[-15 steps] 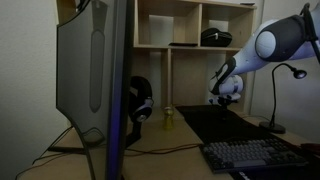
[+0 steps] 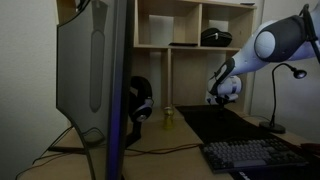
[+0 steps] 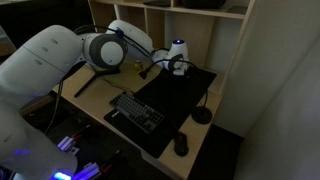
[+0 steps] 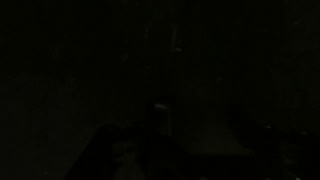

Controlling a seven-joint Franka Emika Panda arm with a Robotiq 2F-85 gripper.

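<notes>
In exterior view 2 the white arm stretches over the desk, and its gripper [image 3: 179, 70] points down at the far part of a black desk mat [image 3: 207, 83]. From exterior view 1, the gripper [image 2: 221, 101] appears low over the mat [image 2: 199, 122] near the back panel. Its fingers are too small and dark there to tell how far apart they stand. The wrist view is almost black, with only faint dark shapes at the bottom. Whether anything lies between the fingers cannot be made out.
A keyboard [image 3: 138, 111], a mouse [image 3: 181, 144] and a desk lamp [image 3: 202, 114] stand on the desk. A yellow object [image 2: 168, 117] and headphones [image 2: 141, 99] are left of the mat. A monitor [image 2: 95, 80] blocks the left foreground. Shelves [image 2: 191, 45] rise behind.
The desk objects have not visibly moved.
</notes>
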